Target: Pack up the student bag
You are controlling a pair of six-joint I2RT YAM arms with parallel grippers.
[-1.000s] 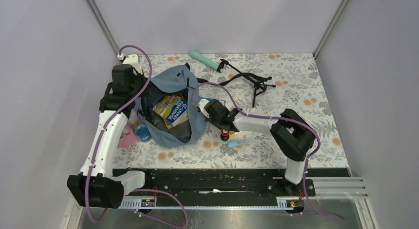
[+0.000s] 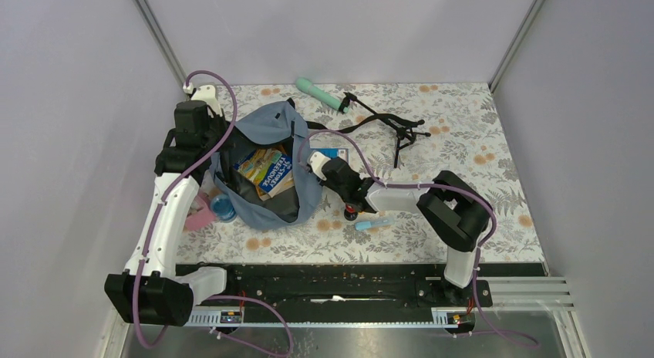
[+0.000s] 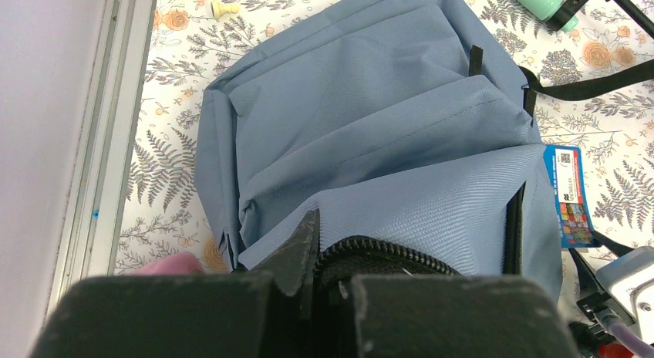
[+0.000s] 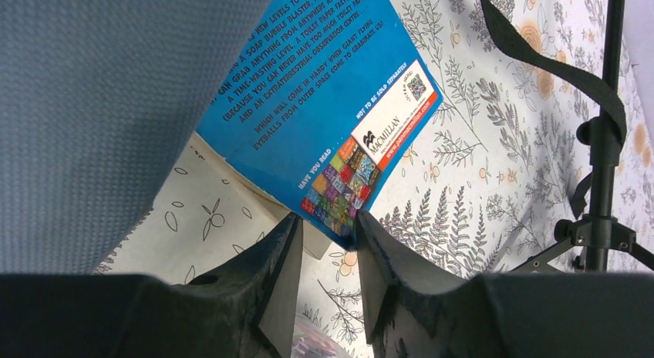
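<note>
The open blue-grey bag (image 2: 305,200) holds books (image 2: 266,169). At its left rim, my left gripper is shut at the dark zipped edge; whether fabric is between its fingers is unclear. Outside the bag's right side, a book with a blue back cover (image 4: 324,119) lies on pale pages or another book, partly hidden by the bag. My right gripper is open, its fingertips at the book's lower corner by the colourful grid of covers.
A green cylinder (image 2: 316,92), black folded stand (image 2: 401,130) and strap lie behind. A pink item (image 2: 199,217), blue container (image 2: 224,207), light-blue item (image 2: 366,225) and red-black item (image 2: 351,213) lie around the bag. The table's right side is fairly clear.
My right gripper and wrist have shifted very slightly beside the blue book. The bag and left arm look unchanged.
</note>
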